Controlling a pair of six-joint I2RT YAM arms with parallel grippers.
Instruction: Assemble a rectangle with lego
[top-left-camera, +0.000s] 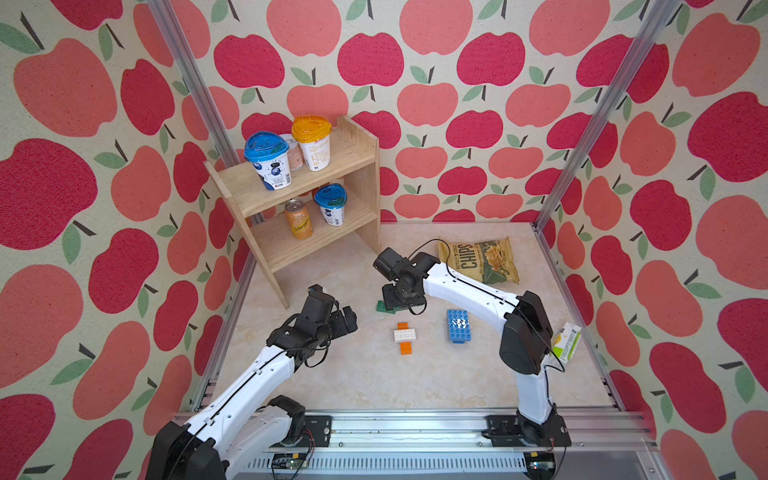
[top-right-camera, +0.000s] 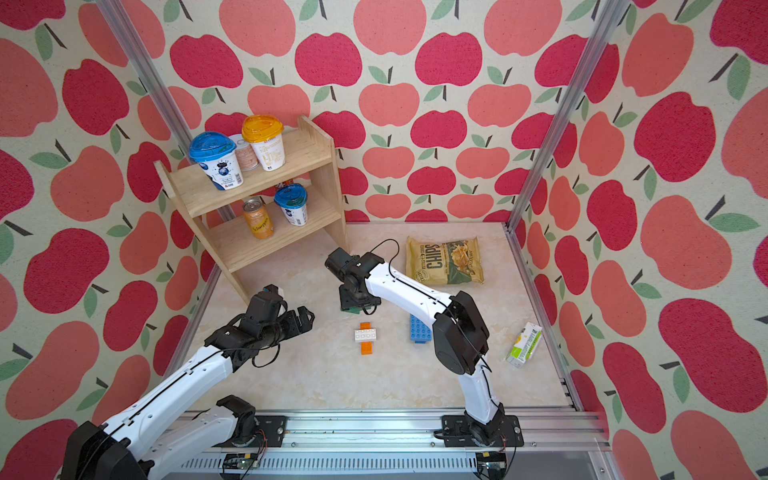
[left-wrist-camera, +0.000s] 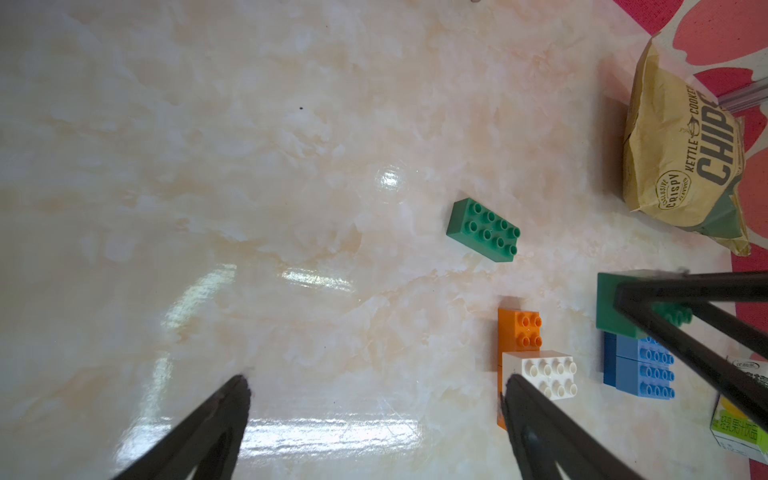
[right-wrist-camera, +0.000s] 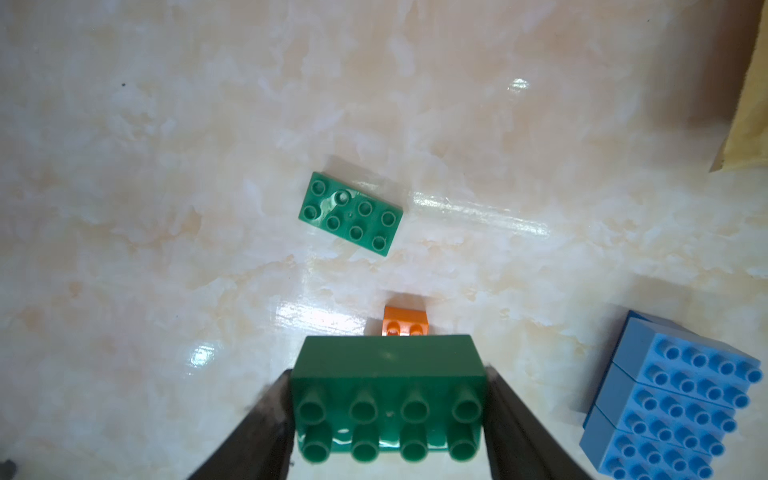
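My right gripper is shut on a green brick (right-wrist-camera: 389, 356), carried above the table with its studs toward the right wrist camera. A second green brick (right-wrist-camera: 350, 213) lies at an angle on the table, apart from the others. Closer to the front, a white brick (top-left-camera: 405, 336) sits across an orange piece (top-left-camera: 406, 349) whose two ends stick out. Blue bricks (right-wrist-camera: 668, 392) stand together in a block to their right. On the left side, my left gripper hangs open over bare table, nothing between its fingers.
A chips bag (top-left-camera: 480, 261) lies at the back right, and a small carton (top-left-camera: 566, 342) at the right edge. The wooden shelf (top-left-camera: 320, 171) with tubs and a can stands back left. Bare table (top-left-camera: 360, 384) spreads across the front.
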